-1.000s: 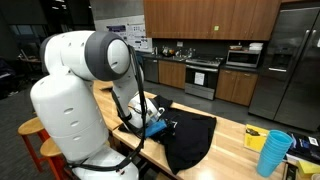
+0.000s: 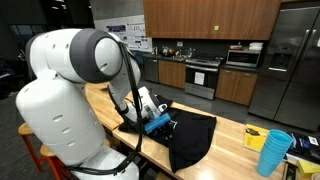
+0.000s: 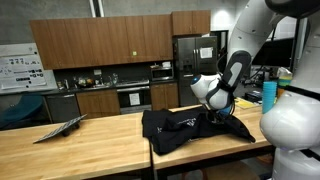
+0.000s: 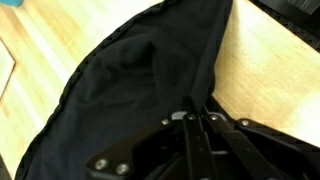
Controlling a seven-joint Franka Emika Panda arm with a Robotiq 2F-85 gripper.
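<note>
A black cloth [image 2: 196,138] lies rumpled across the wooden table, with one part spread toward the near edge. In exterior view 2 the same cloth [image 3: 176,128] shows folds and a raised part beside the arm. My gripper is shut, low over the cloth. In the wrist view a ridge of the cloth [image 4: 110,85] runs up to the fingertips; whether a thin fold lies between them is hidden by the dark fingers against dark fabric. From outside, the gripper's tips are lost against the cloth.
A blue cup [image 2: 273,152] stands on the table's right side, with a yellow item [image 2: 255,138] behind it. Bare table [image 3: 70,145] extends to the left in exterior view 2. Stools [image 2: 50,152] stand beside the table.
The arm's large white links have swung left and lower in exterior view 1, and the wrist has risen slightly. The cloth's layout looks nearly the same.
</note>
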